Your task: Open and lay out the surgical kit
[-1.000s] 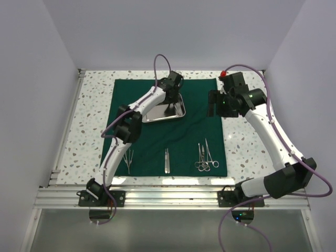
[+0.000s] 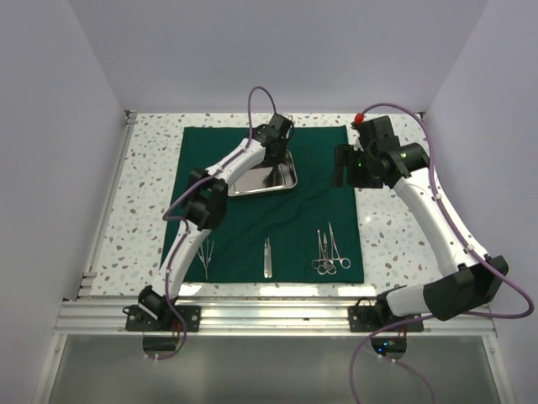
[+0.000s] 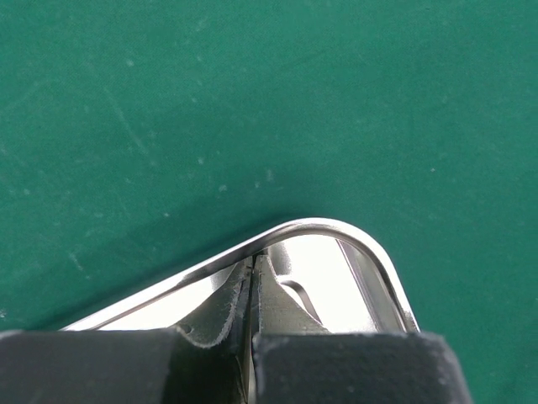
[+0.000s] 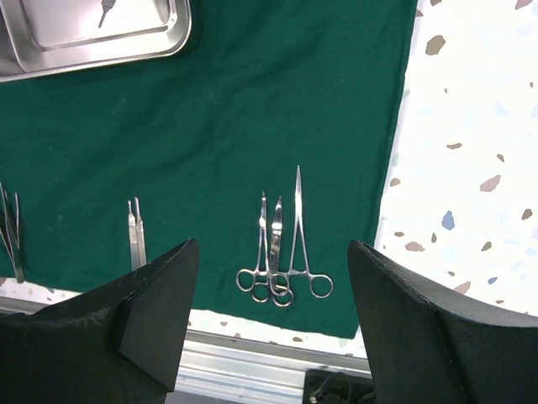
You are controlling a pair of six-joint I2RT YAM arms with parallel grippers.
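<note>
The silver tray [image 2: 262, 193] lies on the green cloth [image 2: 303, 227], toward its back. Over the tray's right part is my left gripper [image 2: 280, 166], its narrow fingers shut at the inside of a rounded corner in the left wrist view; I make out nothing clearly between them. A slim dark pointed shape [image 4: 107, 7] shows over the tray in the right wrist view; whether it is a tool or my fingertip, I cannot tell. Right of the tray, my right gripper hangs open and empty. Ring-handled instruments [image 2: 327, 259] lie together at front right.
Two slim straight tools [image 2: 267, 258] lie at front centre, and tweezers [image 2: 205, 256] at front left. Bare cloth stretches between the tray and these instruments. Speckled tabletop [image 2: 392, 240] borders the cloth on the right.
My left gripper has shifted only slightly over the tray. The right arm, the tray and the laid-out tools look the same.
</note>
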